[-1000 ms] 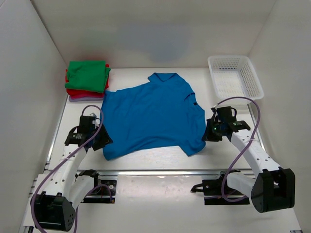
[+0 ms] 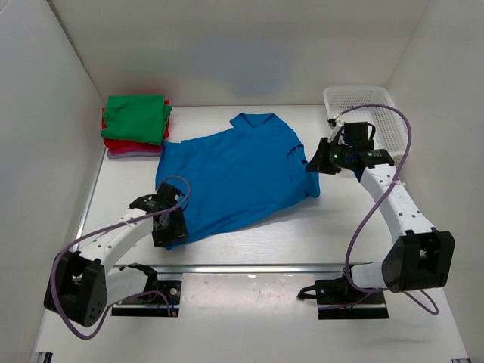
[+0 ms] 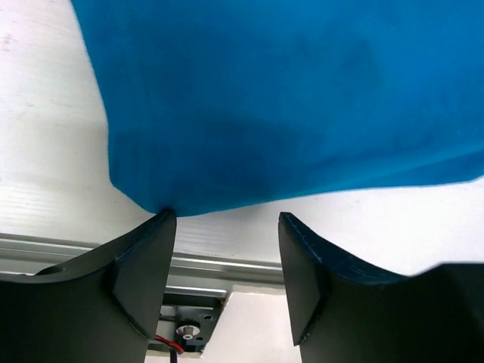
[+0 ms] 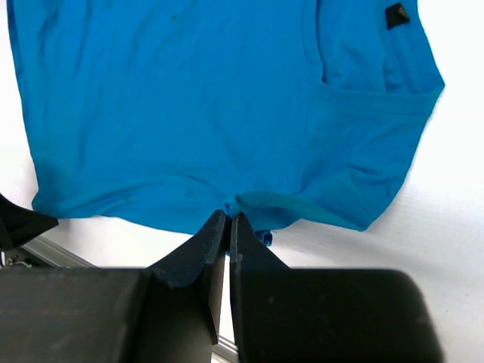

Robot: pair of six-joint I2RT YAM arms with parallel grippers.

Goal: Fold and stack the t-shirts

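Observation:
A blue t-shirt is spread across the table, its lower right part lifted and creased. My right gripper is shut on a bit of that edge and hem, seen bunched at the fingertips in the right wrist view. At the shirt's lower left corner my left gripper stands open; the left wrist view shows the corner just beyond its two spread fingers.
Folded green, red and purple shirts are stacked at the back left. A white basket stands at the back right. The table's front has a metal rail.
My right gripper has moved up and back, drawing the shirt's lower right part with it. My left gripper has moved down toward the lower left corner.

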